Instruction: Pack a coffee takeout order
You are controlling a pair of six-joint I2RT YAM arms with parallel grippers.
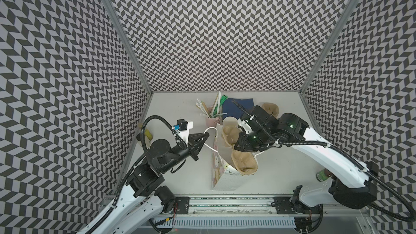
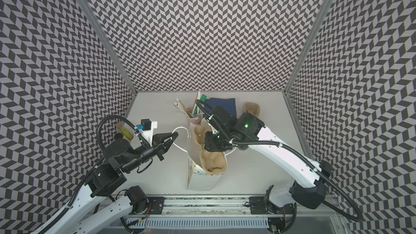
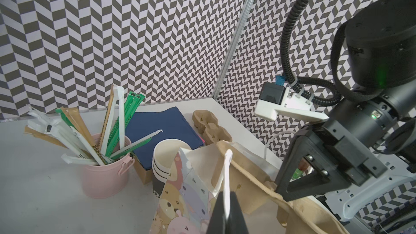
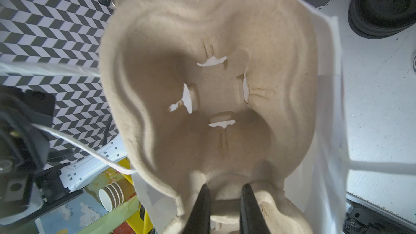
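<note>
A white paper bag (image 3: 171,208) with cartoon animals stands upright mid-table, its mouth facing up. In that mouth sits a brown two-cup pulp carrier (image 4: 130,60), its cups empty and its rim at about the bag's top edge. My right gripper is shut on the carrier's narrow middle bridge. My left gripper, at the bag's left, is shut on the white cord handle (image 3: 227,169), which rises from between its fingertips. In the top left view the left gripper (image 1: 206,134) meets the handle loop (image 1: 210,129). How deep the carrier reaches into the bag is hidden.
Behind the bag stand a pink bucket (image 3: 104,177) of straws and stirrers, stacked paper cups (image 3: 166,156) and dark blue napkins (image 3: 158,125). Another pulp carrier (image 1: 270,108) lies at the back right. Black lids (image 4: 385,4) lie near the bag. Left front table is clear.
</note>
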